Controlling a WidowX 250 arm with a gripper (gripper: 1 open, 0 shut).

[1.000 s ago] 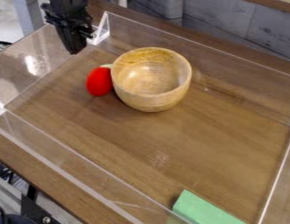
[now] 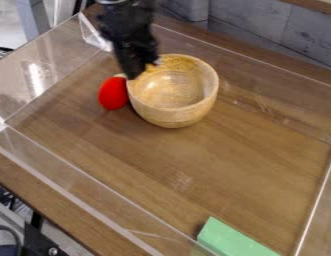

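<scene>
My dark gripper (image 2: 136,62) is blurred, hanging over the back-left rim of the wooden bowl (image 2: 181,105); whether its fingers are open or shut is hard to make out. Just left of the bowl lies a red rounded object (image 2: 113,94), partly under the gripper's lower end in this view.
A green block (image 2: 237,240) lies at the front right. Clear walls surround the wooden table (image 2: 154,175), whose front and right areas are mostly bare. A grey wall stands at the back right.
My gripper has come from the back left, dipped lower near the red object, and now sits further right, over the bowl's rim. The bowl and red object look unmoved.
</scene>
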